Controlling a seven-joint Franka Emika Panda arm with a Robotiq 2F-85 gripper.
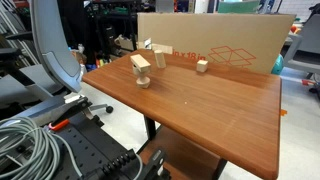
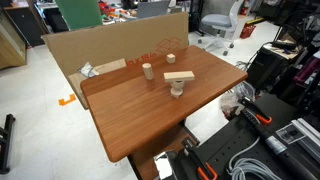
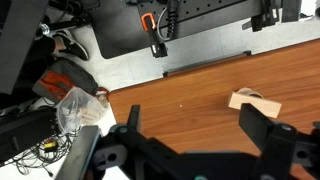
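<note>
In the wrist view my gripper is open, its dark fingers [image 3: 132, 122] spread wide above the brown table with nothing between them. A flat, light wooden block [image 2: 179, 76] rests across the top of a pale, rounded piece [image 2: 177, 90] on the table. Seen from above, that wooden block [image 3: 256, 105] lies near the right finger, well below it. A small upright wooden cylinder [image 2: 148, 72] stands apart from the stack. Farther along the table sits a small pale cube [image 1: 202, 66]. Neither exterior view shows the fingers.
The brown table [image 1: 225, 105] has a wide clear stretch on one side of the stack. A tall cardboard panel [image 1: 215, 38] stands along one long edge. Opposite it is the dark robot base bench [image 1: 90, 145] with coiled cables [image 1: 30, 145]. An office chair [image 2: 218, 22] stands beyond.
</note>
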